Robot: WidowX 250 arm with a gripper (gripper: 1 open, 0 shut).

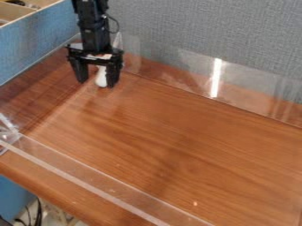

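Observation:
My black gripper [97,72] hangs low at the back left of the wooden table, its fingers apart. A small white object [102,78] is just behind and between the fingers, partly hidden by the gripper; whether they touch it I cannot tell.
The wooden table [177,141] is bare across the middle and right. Clear plastic edging runs along its back and front. A blue and grey padded wall borders the back and left, with a wooden box [17,9] at the top left.

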